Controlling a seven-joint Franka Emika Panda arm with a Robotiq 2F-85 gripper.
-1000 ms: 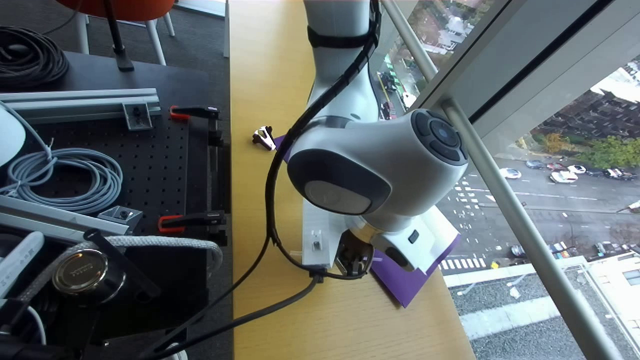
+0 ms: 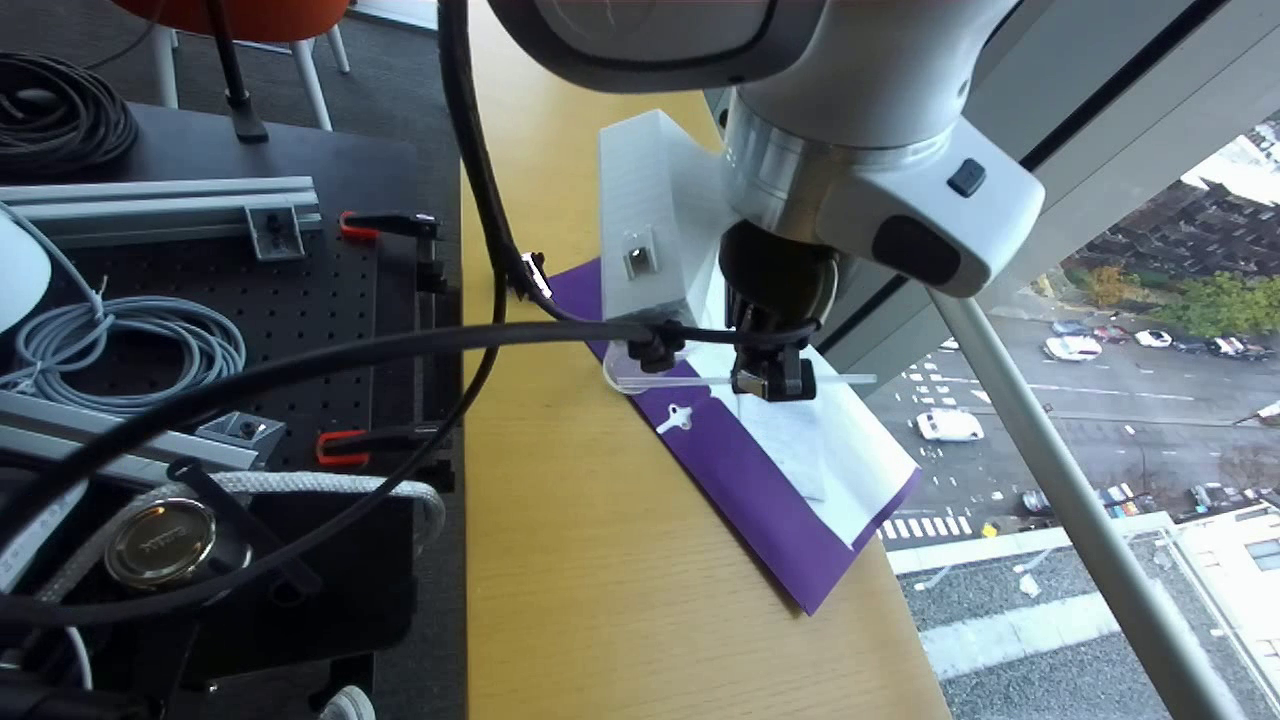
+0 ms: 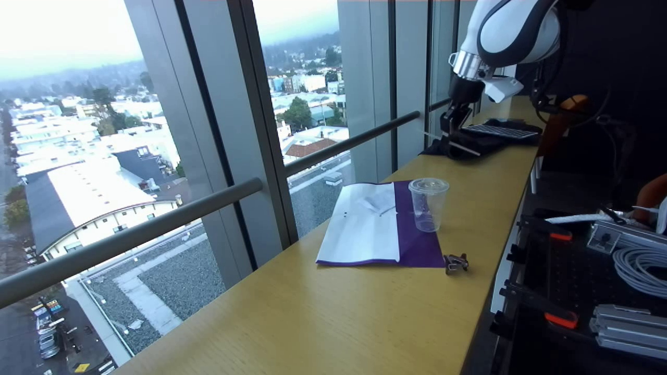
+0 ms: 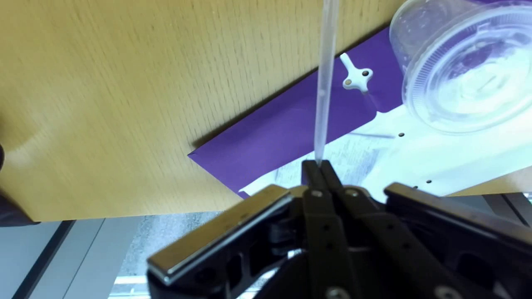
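A thin clear straw [image 4: 325,84] runs out from between the fingertips of my gripper, which is shut on it. In exterior view 1 the straw [image 2: 847,379] sticks out on both sides of the gripper [image 2: 774,382], roughly level. A clear plastic cup [image 3: 428,206] with a flat lid stands upright on the purple folder [image 3: 417,253]. From the wrist view, the cup [image 4: 464,74] lies to the right of the straw, apart from it. The gripper [image 3: 455,128] hangs above the table's far part in exterior view 2. Most of the cup is hidden in exterior view 1.
White paper [image 3: 359,231] lies in the folder. A small white piece [image 4: 356,74] rests on the purple flap, and a staple remover [image 3: 455,262] sits by the folder's corner. A laptop [image 3: 500,131] lies farther back. A rail [image 3: 350,144] lines the window; the table's near part is clear.
The arm has risen in exterior view 1, uncovering more of the folder and the white piece. The straw now shows clearly in the gripper.
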